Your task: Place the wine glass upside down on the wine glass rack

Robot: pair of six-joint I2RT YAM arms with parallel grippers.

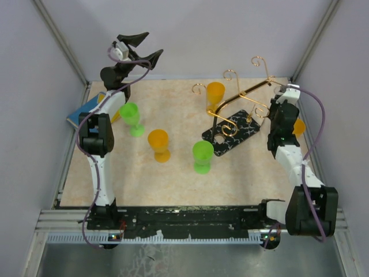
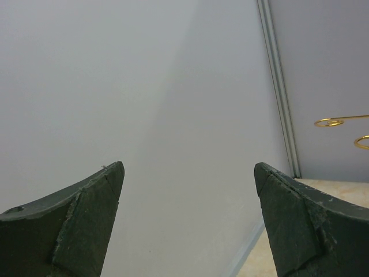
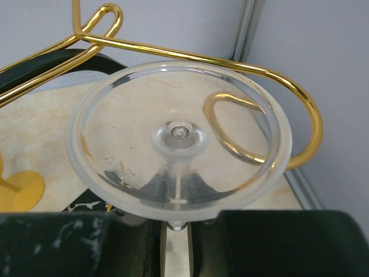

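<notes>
A clear wine glass, foot up, fills the middle of the right wrist view, with my right gripper shut on it below. It is at a gold loop of the rack, which shows through and beside the foot; whether it bears on the loop I cannot tell. In the top view the gold rack stands on a black speckled base, and my right gripper is at its right end. My left gripper is raised at the back left, open and empty.
Orange cups and green cups stand on the table; another orange cup is partly behind the right arm. A blue and yellow object lies at the left. The front middle is fairly clear.
</notes>
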